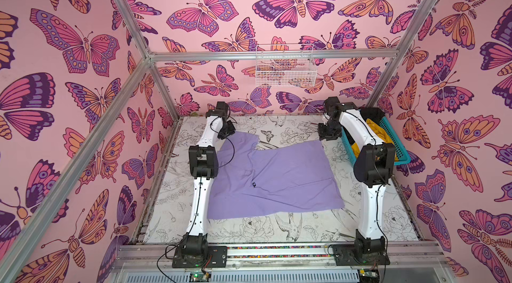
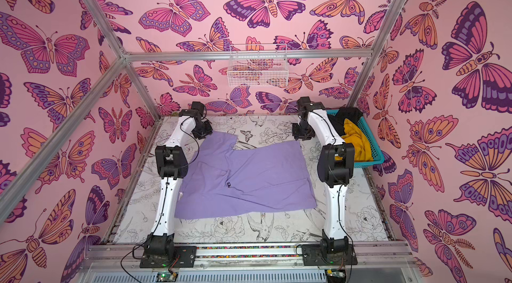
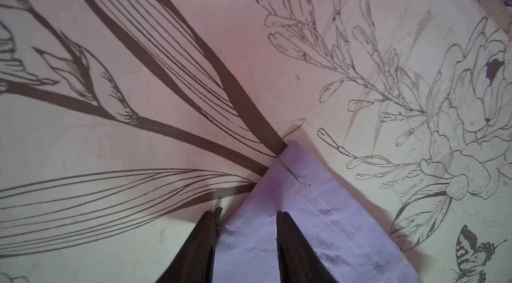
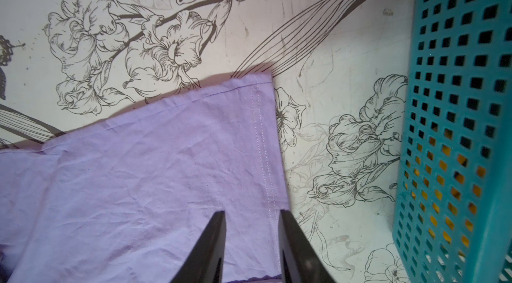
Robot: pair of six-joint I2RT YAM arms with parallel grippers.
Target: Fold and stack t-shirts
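Note:
A lavender t-shirt (image 1: 288,176) lies spread on the table, lightly wrinkled, with a sleeve (image 1: 241,143) reaching toward the back left. My left gripper hovers over that sleeve; in the left wrist view its fingers stand apart, with the sleeve's corner (image 3: 296,163) just beyond them. Near the shirt's back right corner is my right gripper. Its fingers are also parted, above the stitched hem (image 4: 264,144), and nothing is gripped. The left arm covers part of the shirt's left edge in the top left view.
A teal basket (image 4: 453,123) stands at the right, close beside my right gripper, holding yellow cloth (image 2: 356,141) and black cloth (image 2: 349,116). Bare patterned table (image 1: 272,229) shows in front of the shirt. A white wire rack (image 1: 285,77) hangs at the back wall.

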